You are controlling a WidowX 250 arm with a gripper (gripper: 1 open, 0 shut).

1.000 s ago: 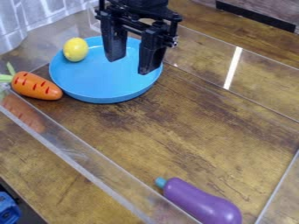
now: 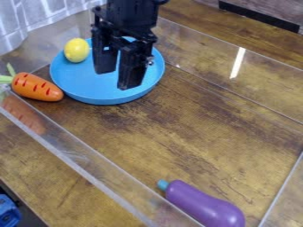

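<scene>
My dark gripper (image 2: 122, 62) hangs over the blue plate (image 2: 83, 87), open, with its two fingers apart and no object visible between them. A yellow toy (image 2: 76, 50), lemon-like, rests on the plate's back left. An orange carrot (image 2: 35, 86) with green top lies left of the plate. A purple eggplant toy (image 2: 206, 203) lies at the front right, well away from the gripper.
Clear plastic walls border the wooden table (image 2: 201, 124) along the left and right. A blue object (image 2: 7, 214) is at the lower left corner. The middle and right of the table are otherwise clear.
The gripper has shifted and turned slightly over the plate, its fingers now sharper in view. The plate and the toys appear unmoved.
</scene>
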